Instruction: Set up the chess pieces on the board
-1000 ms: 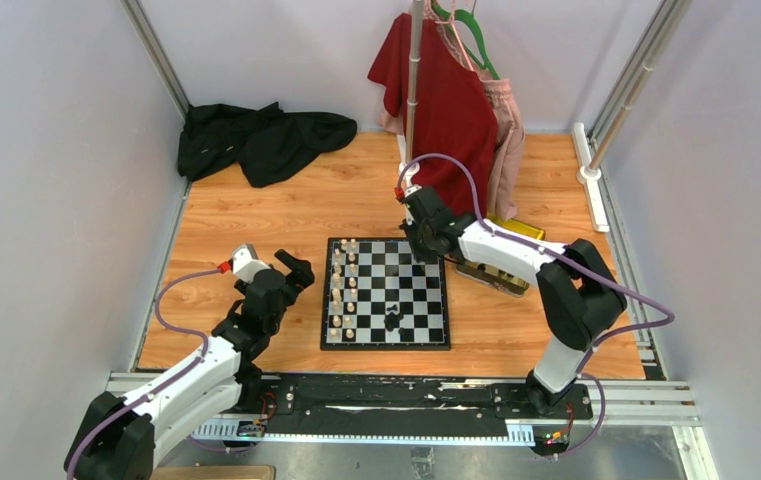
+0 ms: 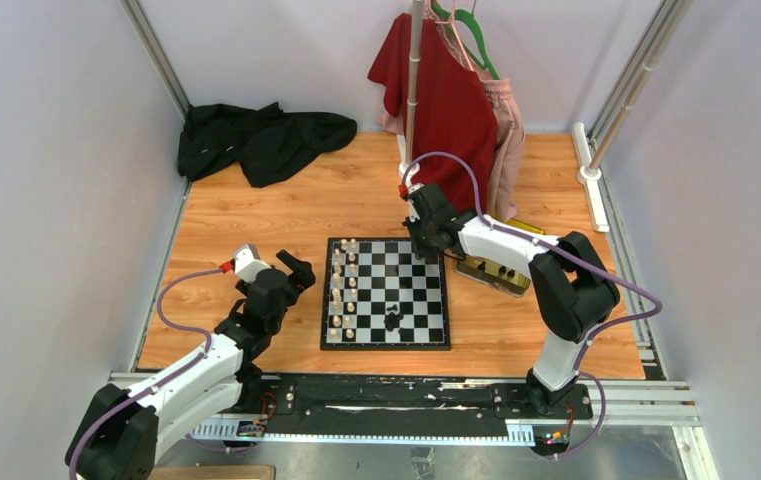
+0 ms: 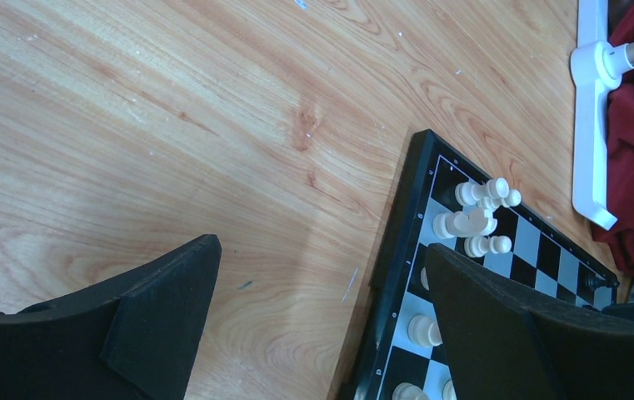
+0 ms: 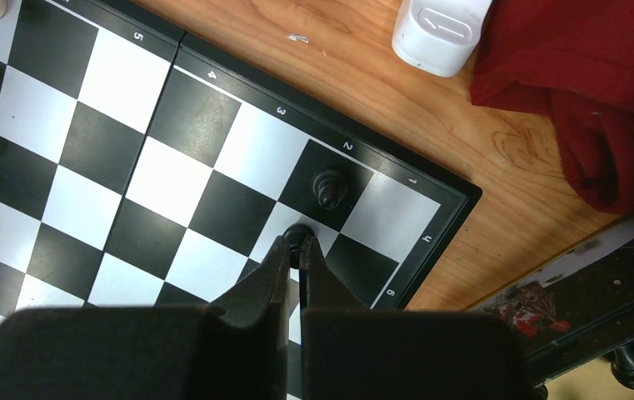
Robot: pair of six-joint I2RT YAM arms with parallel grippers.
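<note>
The checkered board (image 2: 414, 345) lies mid-table with several white pieces (image 2: 335, 293) standing in two lines along its left side. In the right wrist view a black pawn (image 4: 330, 189) stands on a dark square near the board's corner. My right gripper is shut on the top of another black piece (image 4: 299, 232), over the light square directly adjoining that pawn's; whether its base touches the board I cannot tell. My left gripper stands open and empty, left of the board.
An open yellow-lined box (image 2: 497, 276) with black pieces sits right of the board. Behind the right gripper hang red clothes (image 2: 446, 110) on a rack. Dark items (image 2: 393, 320) rest on the board's lower middle. A black cloth (image 2: 266, 140) lies back left.
The right gripper has shifted slightly.
</note>
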